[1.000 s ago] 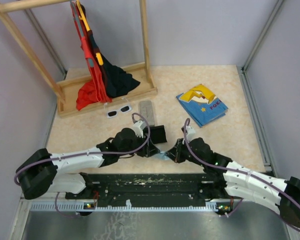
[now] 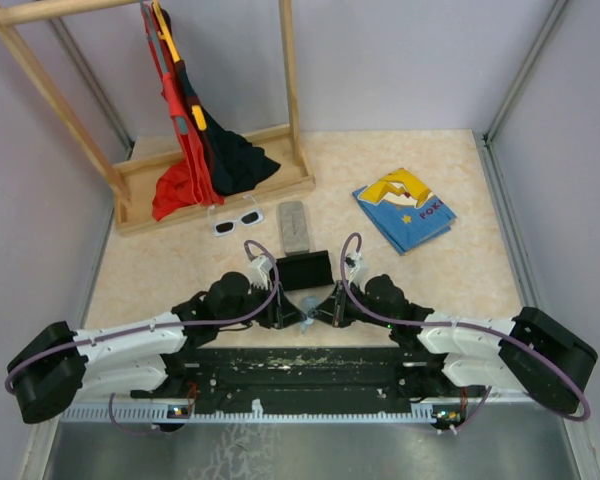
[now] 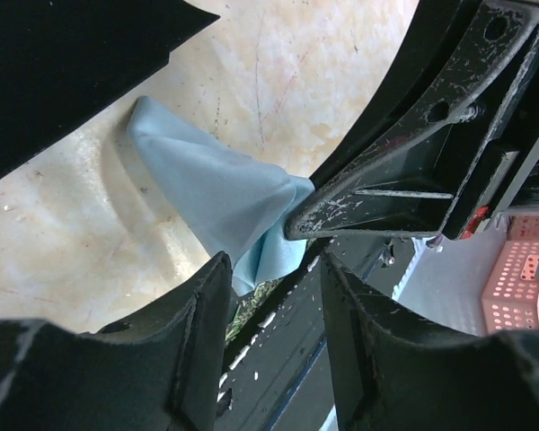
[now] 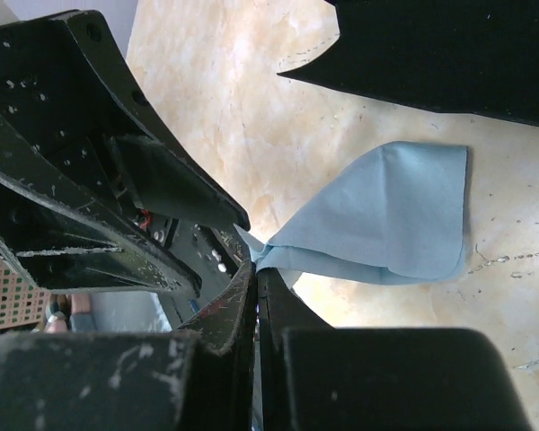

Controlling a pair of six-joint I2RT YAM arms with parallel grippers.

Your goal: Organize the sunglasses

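The sunglasses (image 2: 237, 223), white-framed with dark lenses, lie on the table in front of the wooden rack. An open case stands right of them, its grey half (image 2: 293, 226) at the back and its black half (image 2: 304, 270) nearer me. A light blue cloth (image 4: 400, 202), folded and creased, hangs from my right gripper, whose fingers are shut on its edge. My left gripper is partly open, facing the right one. One cloth corner reaches toward the gap between the left fingers, but they do not grip it.
Red and dark garments (image 2: 195, 170) hang on the wooden rack (image 2: 128, 185) at the back left. A blue and yellow folded cloth (image 2: 408, 212) lies at the back right. Free table extends on both sides of the case.
Both grippers have moved left and slightly toward the front.
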